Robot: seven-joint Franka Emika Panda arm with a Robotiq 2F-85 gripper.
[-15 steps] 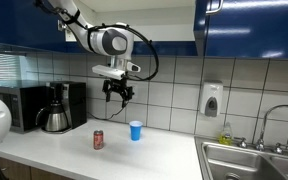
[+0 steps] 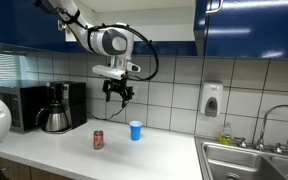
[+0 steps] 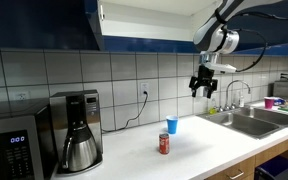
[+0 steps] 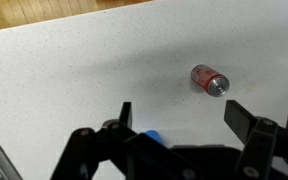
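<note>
A red can (image 2: 98,139) stands upright on the white counter, with a blue cup (image 2: 135,130) behind it and to the right. My gripper (image 2: 118,96) hangs high above the counter, well clear of both. Seen from the wrist, its two fingers (image 4: 123,114) stand wide apart with only bare counter between them, so it is open. In that view the can (image 4: 210,80) lies up and to the right of the gripper, while the cup (image 4: 153,136) is mostly hidden behind the gripper's body.
A coffee maker with a steel carafe (image 3: 81,148) and a microwave (image 3: 17,145) occupy one end of the counter. At the other end are a sink (image 2: 239,162) and faucet (image 2: 269,120). Upper cabinets (image 2: 254,30) overhang the back. Counter around the can is clear.
</note>
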